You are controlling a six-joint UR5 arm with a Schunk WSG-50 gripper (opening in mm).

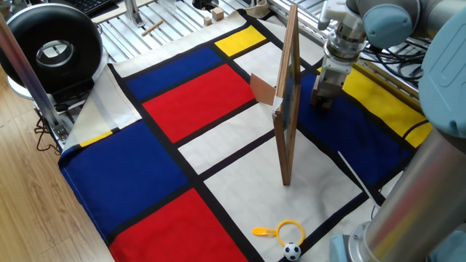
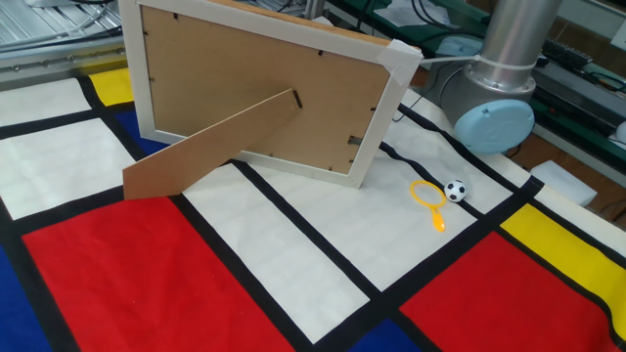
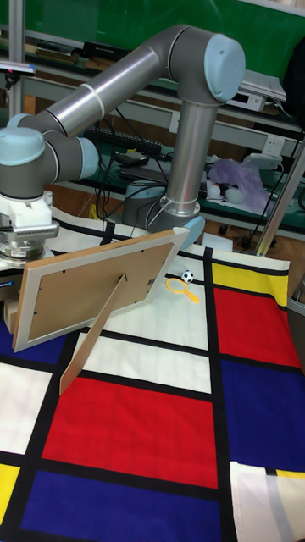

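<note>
A picture frame [image 2: 249, 93] stands upright on the patterned cloth, propped on its brown back leg [image 2: 210, 147]. In the first exterior view I see it nearly edge-on. My gripper [image 1: 317, 102] points down over the blue patch on the frame's front side, close to the cloth. A brownish wooden piece [image 3: 11, 313] shows at its fingers in the third view, partly cut off and partly behind the frame. Whether the fingers are closed on it is unclear. The second view hides the gripper behind the frame.
A yellow magnifier-like ring [image 1: 290, 232] with a handle lies beside a small soccer ball [image 1: 292, 252] near the arm's base. Small wooden blocks [image 1: 218, 14] sit on the far slatted surface. A black round device [image 1: 54, 52] stands at the left. Red and white patches [image 2: 147, 269] behind the frame are clear.
</note>
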